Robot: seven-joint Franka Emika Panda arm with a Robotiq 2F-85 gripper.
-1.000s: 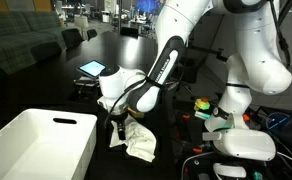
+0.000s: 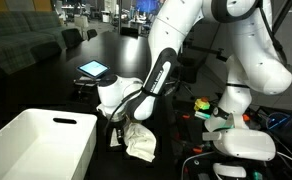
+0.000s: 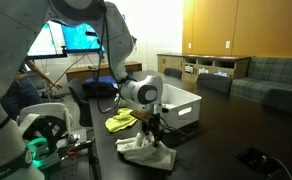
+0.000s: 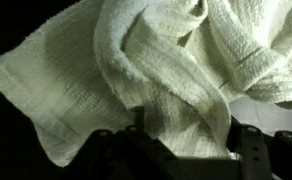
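A white cloth [image 2: 140,142] lies crumpled on the dark table, beneath the arm's wrist. My gripper points down at it, and in the wrist view folds of the cloth [image 4: 171,70] run between the fingers. Those fingers stand apart, one on each side of the bunched fabric. Exterior view 2 has the gripper [image 3: 156,130] low against the raised part of the cloth [image 3: 146,151]. The fingertips are partly hidden by fabric there.
A white open box [image 2: 44,140] stands beside the arm, to the left in exterior view 1. A yellow cloth [image 3: 124,120] lies near the arm in exterior view 2. Dark table [image 3: 221,155] with a black power outlet set into it extends to the right in that view.
Over the last second my gripper has shifted slightly left in exterior view 1, down at the cloth. The cloth looks a little more bunched by the fingers. The box has not moved.
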